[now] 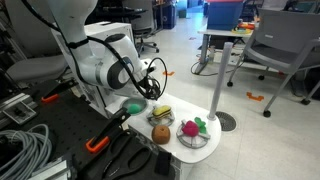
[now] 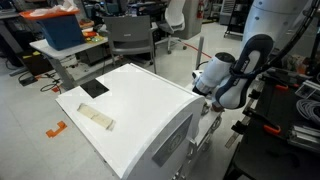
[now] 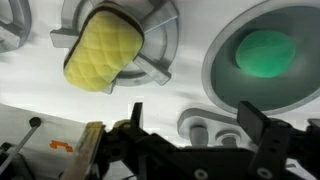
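My gripper is open above the white play-kitchen top, with nothing between its fingers. In the wrist view, a yellow-green block with a brown edge (image 3: 104, 48) lies on a grey burner plate (image 3: 160, 48) to the upper left. At the upper right, a green round piece (image 3: 265, 53) sits in a grey basin (image 3: 222, 75), beside a grey tap fitting (image 3: 197, 130). In exterior view 1 the gripper (image 1: 150, 88) hangs just behind the yellow block (image 1: 160, 113). The white panel (image 2: 130, 105) hides most of the worktop in exterior view 2.
A brown ball (image 1: 161, 134) and a red-pink piece with green (image 1: 190, 128) lie farther along the white top (image 1: 205, 147). A pale post (image 1: 220, 78) rises at its far edge. Black tools (image 1: 122, 150) lie on the dark table in front.
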